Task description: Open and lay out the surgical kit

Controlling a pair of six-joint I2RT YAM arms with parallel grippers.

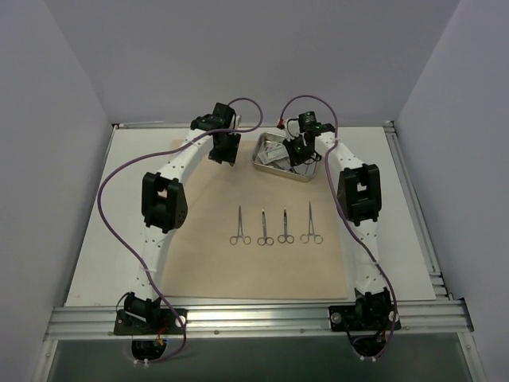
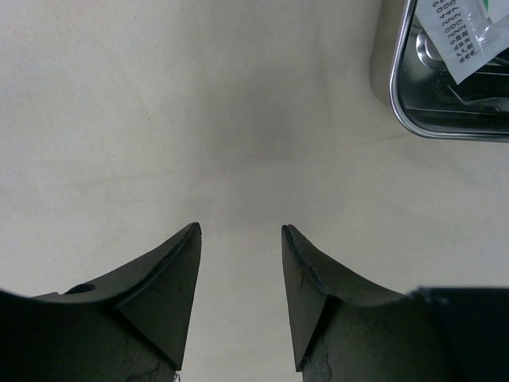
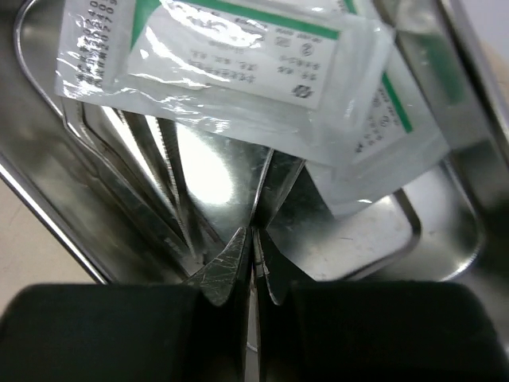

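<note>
A steel tray (image 1: 278,174) at the back holds white packets (image 3: 223,72) with green print and several long steel instruments (image 3: 163,183). My right gripper is down inside the tray among the instruments, fingertips together; whether anything thin is between them is unclear. My left gripper hangs over bare mat left of the tray, fingers apart, nothing between them. Four scissor-like instruments, including one (image 1: 239,227) at the left and one (image 1: 311,227) at the right, lie in a row on the beige mat (image 1: 254,270).
The mat is clear between the tray and the row, and along its front part. White table (image 1: 398,223) shows at both sides. Both arms reach to the back, with looping cables above them.
</note>
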